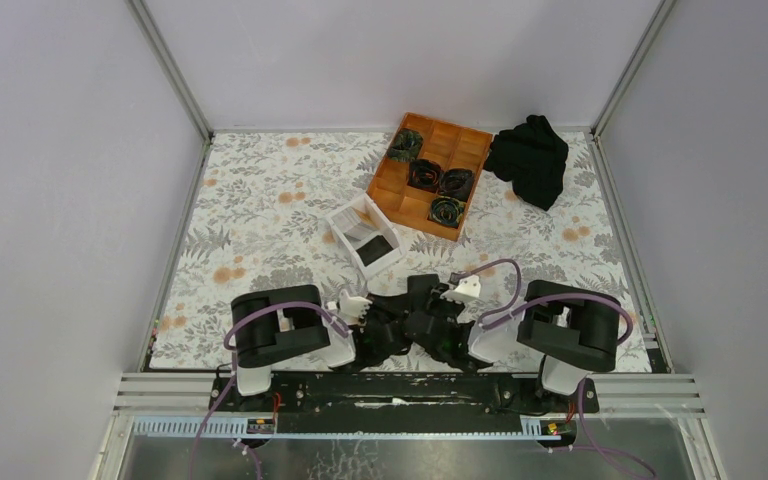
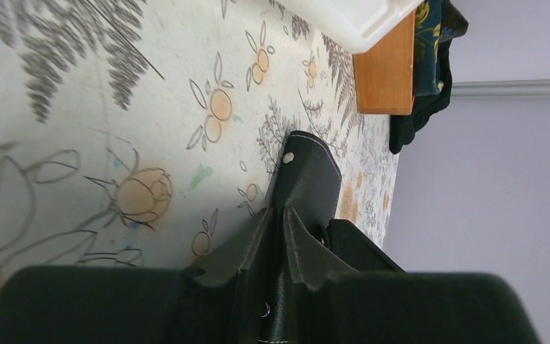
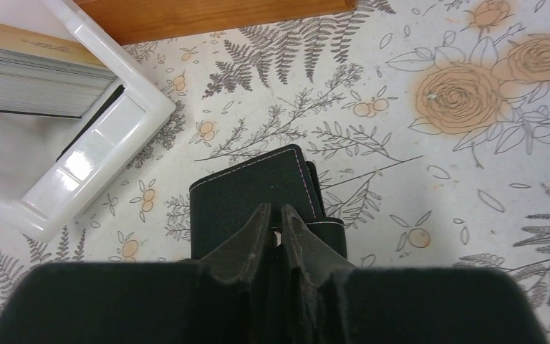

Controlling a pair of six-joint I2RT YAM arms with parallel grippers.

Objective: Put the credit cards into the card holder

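Observation:
A black card holder with white stitching is held low over the table's front middle, in both grippers' fingertips; in the left wrist view its snapped flap points away from me. My left gripper and my right gripper are both on the holder, their fingertips close together over it. A stack of cards stands in a white box behind the holder.
A wooden organiser with coiled dark items stands behind the white box. A black cloth lies at the back right. The table's left part and right middle are clear.

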